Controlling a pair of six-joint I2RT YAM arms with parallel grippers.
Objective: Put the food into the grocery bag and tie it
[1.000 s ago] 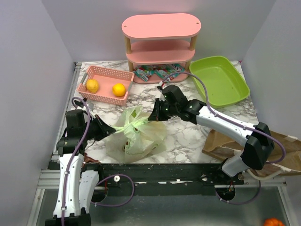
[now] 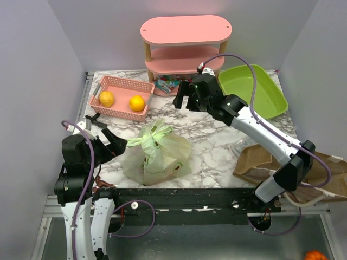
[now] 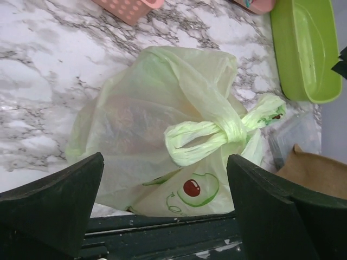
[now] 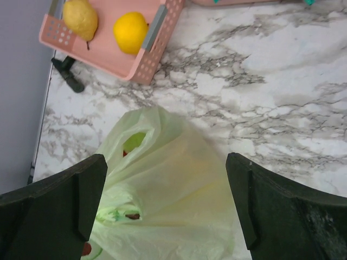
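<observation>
A translucent green grocery bag [image 2: 162,157] sits on the marble counter with a knot [image 3: 233,130] and loose tails on top; whatever it holds shows only faintly through the plastic. My left gripper [image 2: 119,142] is open, just left of the bag, looking down on the knot in the left wrist view. My right gripper [image 2: 183,93] stands open above and behind the bag, nothing between its fingers.
A pink basket [image 2: 116,111] with two yellow fruits is at back left. A pink shelf [image 2: 184,27] holds packets on its bottom level. A green tray [image 2: 255,97] stands back right, a brown paper bag [image 2: 252,165] front right.
Both grippers were shut on the bag's tails a second ago. They have since opened and moved away, the right one upward and back, the left one slightly outward.
</observation>
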